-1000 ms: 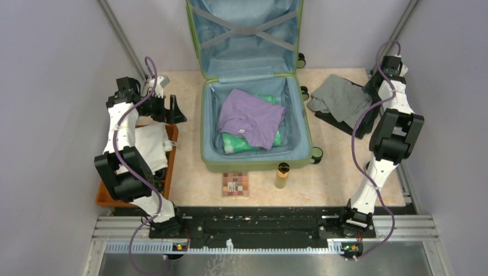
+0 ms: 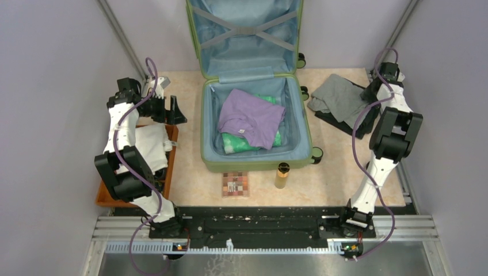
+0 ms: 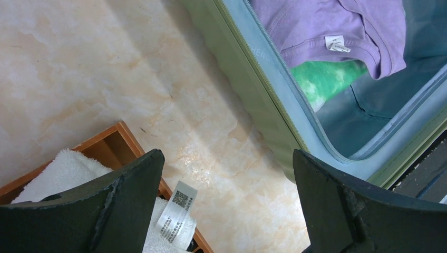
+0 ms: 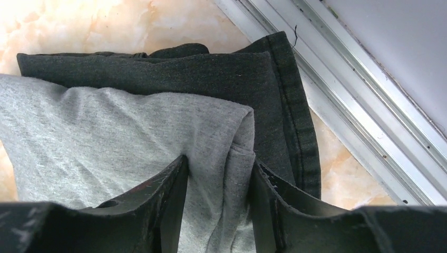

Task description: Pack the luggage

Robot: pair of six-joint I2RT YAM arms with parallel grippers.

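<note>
The open green suitcase holds a folded purple garment on a green-and-white one. At the right, a grey garment lies on dark folded cloth. My right gripper is down at the grey garment's edge, fingers part open around a fold; whether it grips is unclear. My left gripper stands open over the gap between the suitcase and a wooden tray with white towels.
A palette and a gold-topped bottle stand in front of the suitcase. A metal rail runs along the right edge. The front right table area is clear.
My right arm has shifted slightly toward the front of the table at the grey garment. The left arm and the suitcase have not moved.
</note>
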